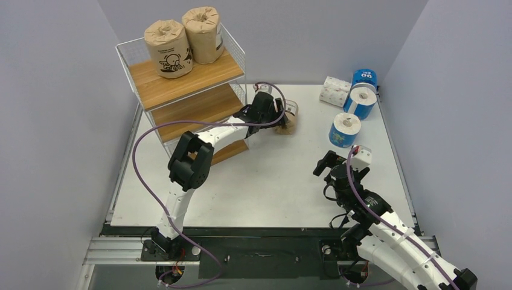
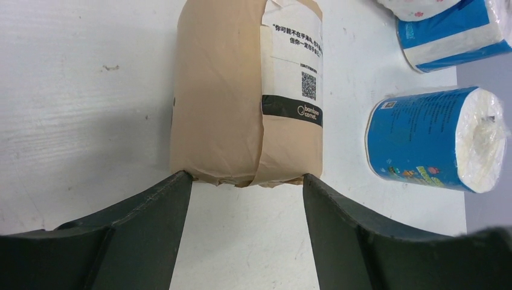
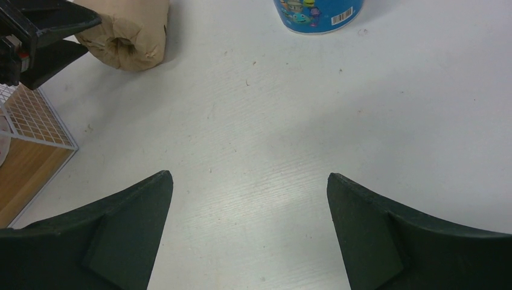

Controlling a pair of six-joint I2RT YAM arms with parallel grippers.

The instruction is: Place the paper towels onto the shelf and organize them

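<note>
Two brown-wrapped paper towel rolls point(image 1: 169, 51) stand on the top board of the shelf point(image 1: 199, 77). A third brown roll point(image 2: 223, 90) lies on the table just right of the shelf. My left gripper is part open, with a fingertip at each side of this roll's near end; whether they press on it I cannot tell. Upright on the table's right side is a blue roll point(image 1: 345, 130), and behind it stand a second blue roll point(image 1: 361, 101) and a darker blue pack point(image 1: 364, 77). Over bare table, my right gripper is open and empty.
A white patterned roll point(image 1: 334, 91) lies at the back of the table beside the blue ones. The middle and front of the table point(image 1: 272, 187) are clear. A purple cable point(image 1: 181, 122) loops across the left arm and in front of the shelf.
</note>
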